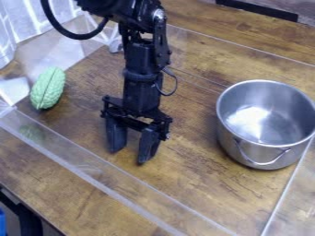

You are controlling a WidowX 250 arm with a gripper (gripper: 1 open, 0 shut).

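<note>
The black gripper (133,140) hangs low over the wooden table, near the middle left of the camera view, its two fingers apart with nothing seen between them. To its left lies a green ridged oblong object (47,88), apart from it. A steel pot (264,120) stands to the right of the gripper, also apart.
Clear plastic panels (99,175) run along the front left and right edges of the wooden table (185,194). White cloth or plastic sits at the back left. The table behind and in front of the gripper is largely bare.
</note>
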